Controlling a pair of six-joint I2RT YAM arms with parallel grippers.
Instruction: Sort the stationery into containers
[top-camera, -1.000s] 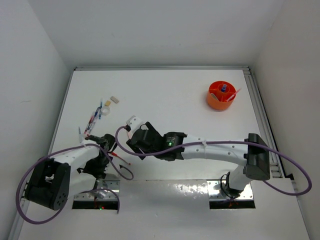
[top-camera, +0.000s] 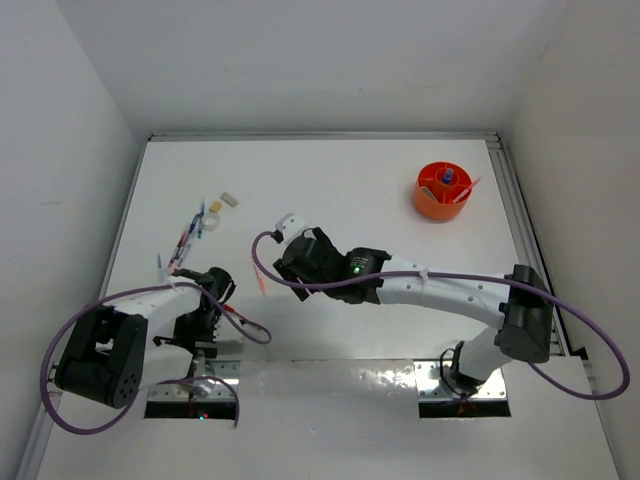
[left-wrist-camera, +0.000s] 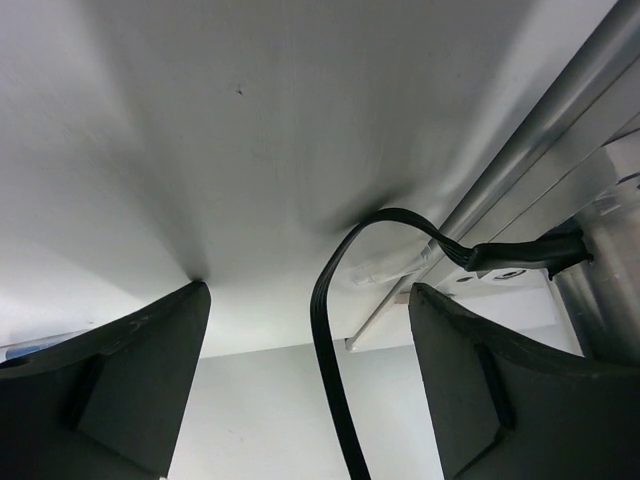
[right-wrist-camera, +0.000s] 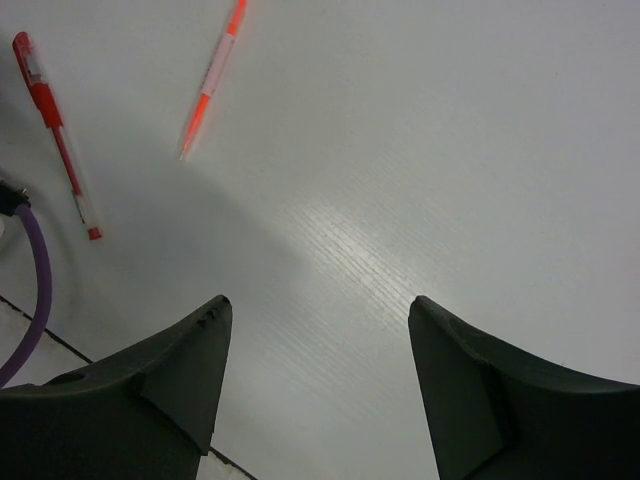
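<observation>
Pens (top-camera: 183, 240), blue and red, lie in a loose group at the table's left, with small erasers (top-camera: 229, 199) above. In the right wrist view a red pen (right-wrist-camera: 64, 155) and an orange pen (right-wrist-camera: 216, 70) lie on white surface. My right gripper is open above it, nothing between its fingers, short of both pens. In the left wrist view my left gripper is part open at the table's front left, a black cable crossing between its fingers. An orange divided container (top-camera: 430, 206) holding some items stands at the back right.
A metal rail (left-wrist-camera: 560, 100) and the table's front edge lie beside the left gripper. Purple cables (top-camera: 590, 330) loop along both arms. The middle and back of the table (top-camera: 330, 175) are otherwise clear.
The right arm has moved up and to the right, uncovering more of the orange pen. The left arm has shifted slightly.
</observation>
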